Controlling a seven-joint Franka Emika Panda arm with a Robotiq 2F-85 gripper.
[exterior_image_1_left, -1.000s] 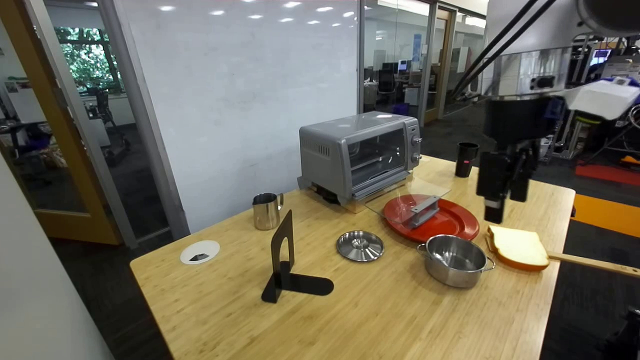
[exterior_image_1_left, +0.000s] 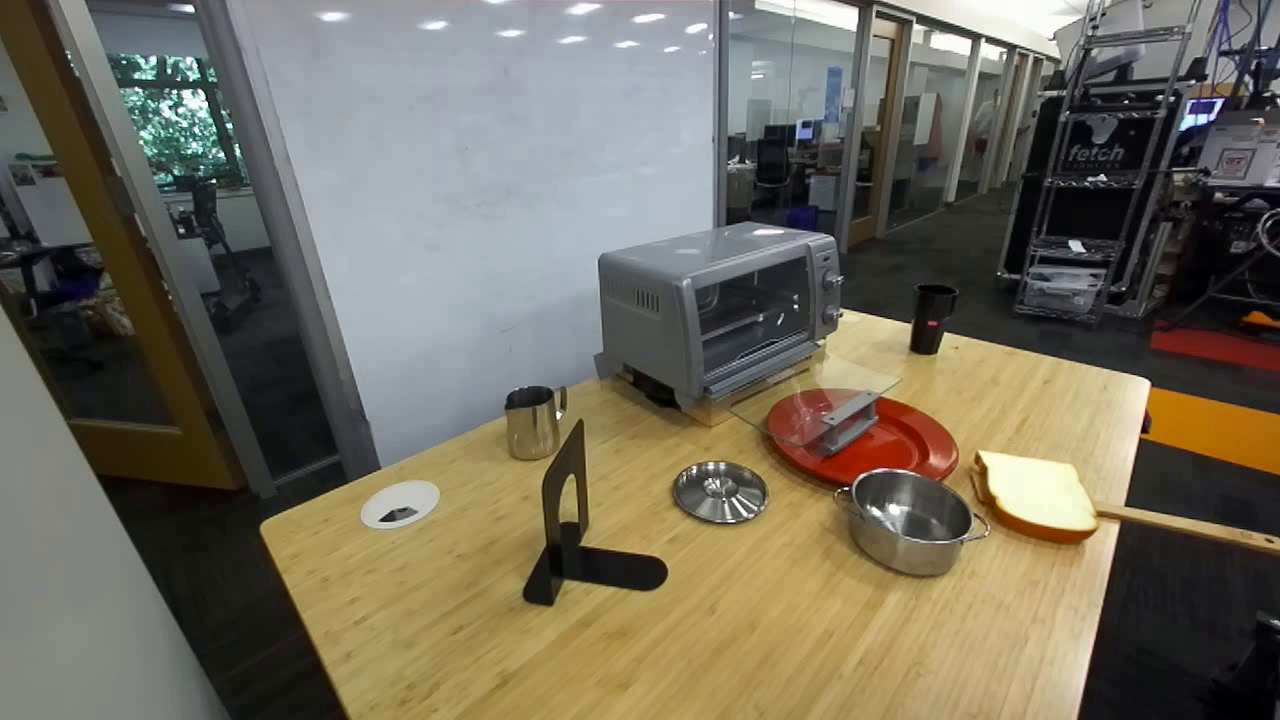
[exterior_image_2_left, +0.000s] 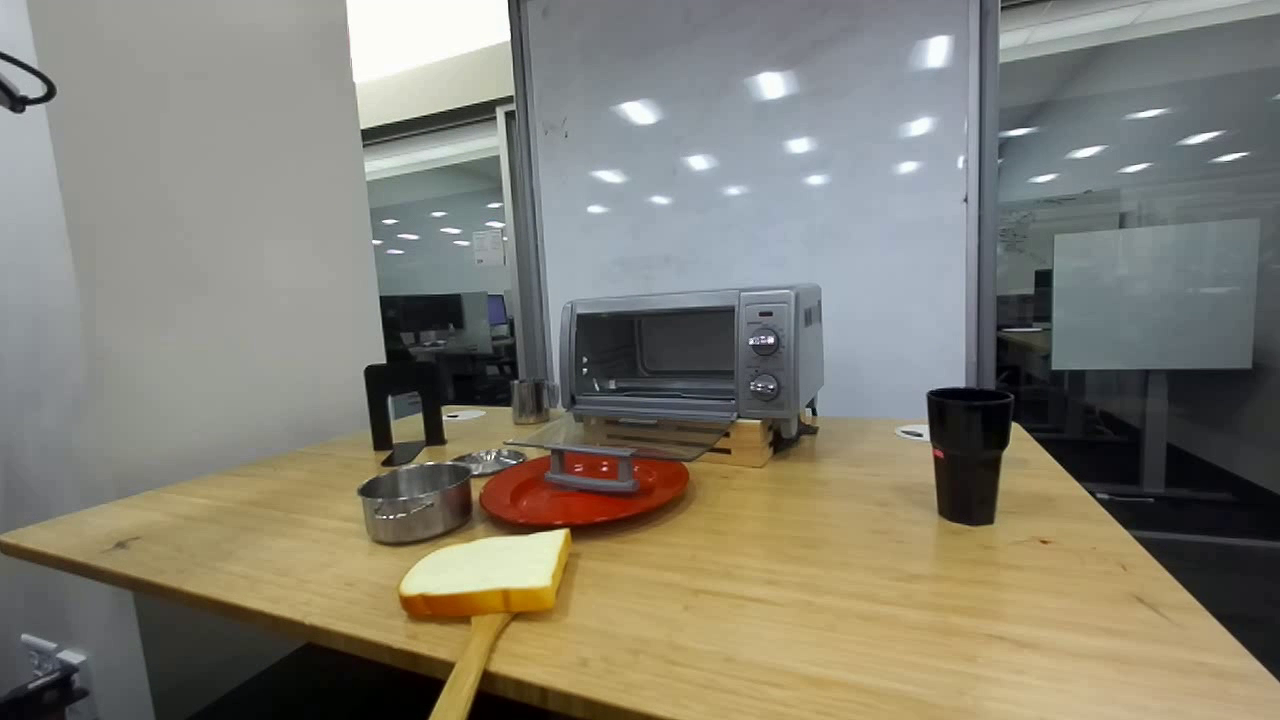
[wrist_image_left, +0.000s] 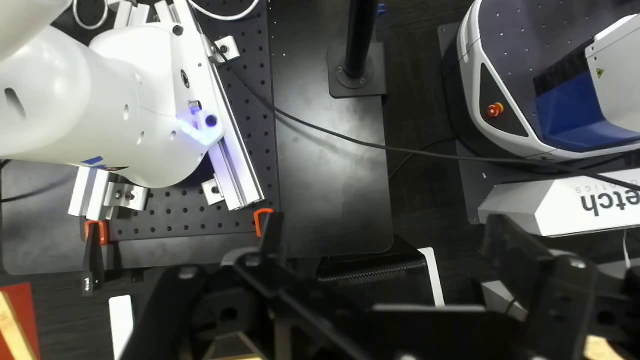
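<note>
In the wrist view my gripper is open, its two dark fingers wide apart with nothing between them. It hangs away from the tabletop objects, over the robot's base stand and floor, and neither exterior view shows it. A bread slice (exterior_image_1_left: 1035, 492) lies on a wooden paddle whose handle (exterior_image_2_left: 471, 666) juts past the table edge. The grey toaster oven (exterior_image_1_left: 708, 306) has its glass door lowered, with the door handle (exterior_image_2_left: 591, 470) over a red plate (exterior_image_1_left: 918, 439). Beside the plate sits a steel pot (exterior_image_1_left: 912, 528), uncovered.
A steel lid (exterior_image_1_left: 720, 492) lies left of the pot. Farther left stand a metal pitcher (exterior_image_1_left: 533, 426) and a black bookend (exterior_image_1_left: 564, 528). A black cup (exterior_image_2_left: 969, 456) stands upright right of the oven. Bare wood fills the table's front.
A second ago the arm and gripper hung above the bread and pot side of the table; now they are out of exterior view 1. The tabletop objects look unmoved.
</note>
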